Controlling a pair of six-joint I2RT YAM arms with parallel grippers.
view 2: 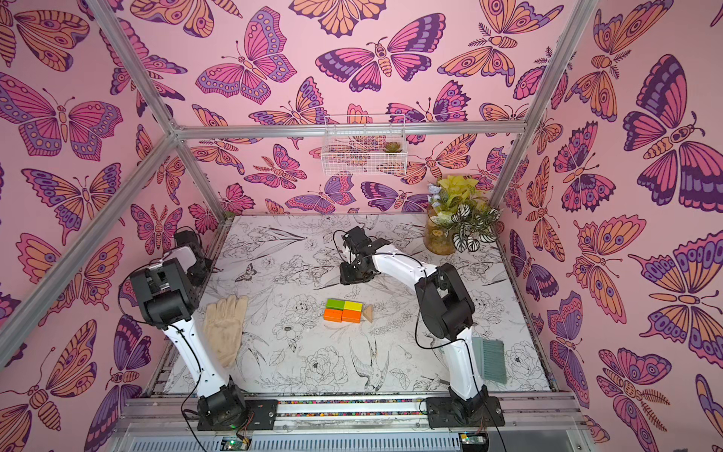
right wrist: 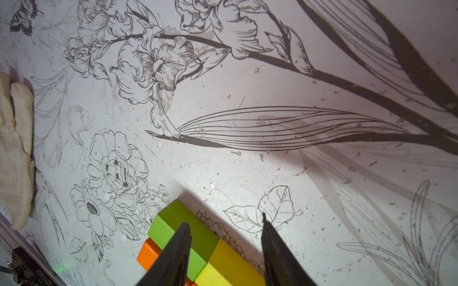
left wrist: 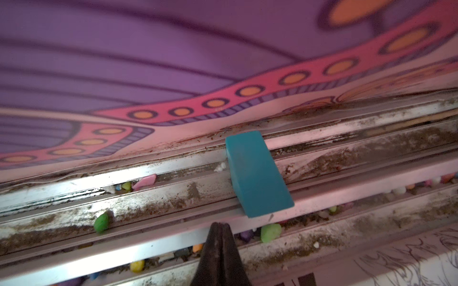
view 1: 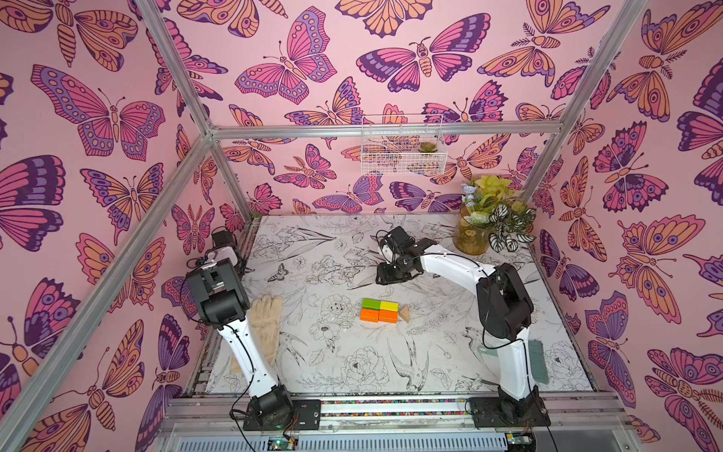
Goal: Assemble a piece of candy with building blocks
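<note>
A teal block point(left wrist: 260, 174) lies tilted across the metal rails by the left wall. In the left wrist view my left gripper is shut, its tips together with nothing between them; the block is beyond and right of the tips. On the table, green point(view 1: 371, 303), yellow point(view 1: 388, 306) and orange point(view 1: 369, 315) blocks form a two-row rectangle, with a wooden triangle point(view 1: 404, 312) at its right end. My right gripper is open over the table behind these blocks, its fingers spread and empty. The left gripper's tips are hidden in both top views.
Ridged metal rails point(left wrist: 143, 205) holding small coloured pebbles run between wall and table. A beige glove point(view 2: 226, 324) rests at the table's left side, a blue-grey brush-like pad point(view 2: 491, 360) at the right. A flower vase point(view 2: 440, 233) stands back right. The table's centre-left is clear.
</note>
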